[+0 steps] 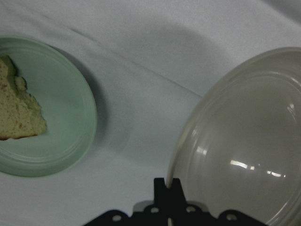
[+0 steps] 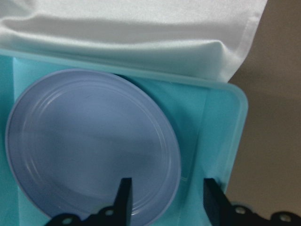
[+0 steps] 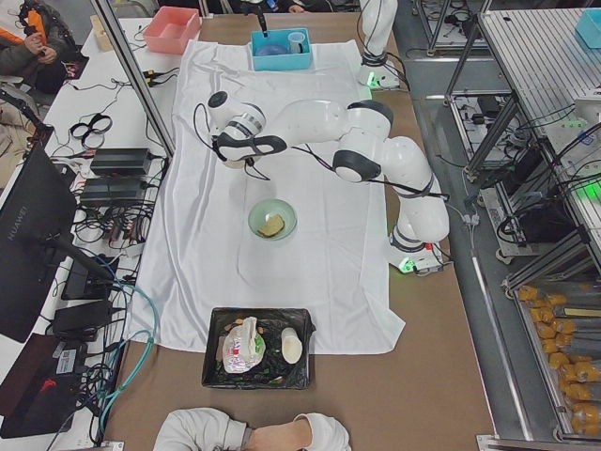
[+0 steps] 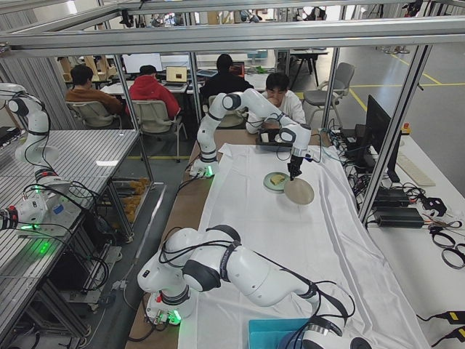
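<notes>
My left gripper is shut on the rim of a beige plate (image 1: 240, 141), holding it over the white cloth; in the camera right view this plate (image 4: 298, 192) hangs beside a green plate (image 4: 270, 184). A piece of bread (image 1: 19, 106) lies on the green plate (image 1: 66, 117). My right gripper is open over a blue plate (image 2: 89, 132) lying in a turquoise tray (image 2: 221, 113), nothing visible between its fingers.
A black tray (image 3: 214, 348) with a bag and a white item sits at the cloth's near end in the camera left view. A pink bin (image 3: 172, 28) stands at the far left. The middle of the cloth (image 3: 235, 282) is mostly clear.
</notes>
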